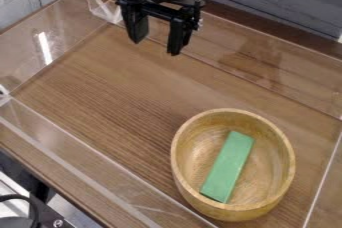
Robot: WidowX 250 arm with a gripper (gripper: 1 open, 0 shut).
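My gripper (156, 32) hangs at the top centre of the camera view, black, its two fingers pointing down and standing apart with nothing visible between them. Toward the bottom right sits a round tan bowl (190, 162) holding a green rectangular block (227, 165), well away from the gripper.
The wooden tabletop (94, 92) is bare in the middle and left. A brown wooden wall runs along the top right, and clear plastic-like edging lies at the left. A black cable (30, 210) shows at the bottom-left corner.
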